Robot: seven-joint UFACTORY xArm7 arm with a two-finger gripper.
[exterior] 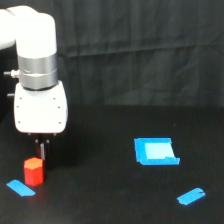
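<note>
A small red block (34,173) with a brighter orange-red front face rests on the black table at the lower left. Just above it and slightly to its right are the fingertips of my gripper (42,148), pointing down from the white and grey arm. The fingers are small and dark against the black background, so their spacing is unclear. I see nothing held between them. Whether a finger touches the block's back cannot be made out.
A white square (158,151) edged with blue tape lies right of centre. One blue tape strip (20,188) is beside the block, and another blue strip (190,196) lies at the lower right. The table between is clear.
</note>
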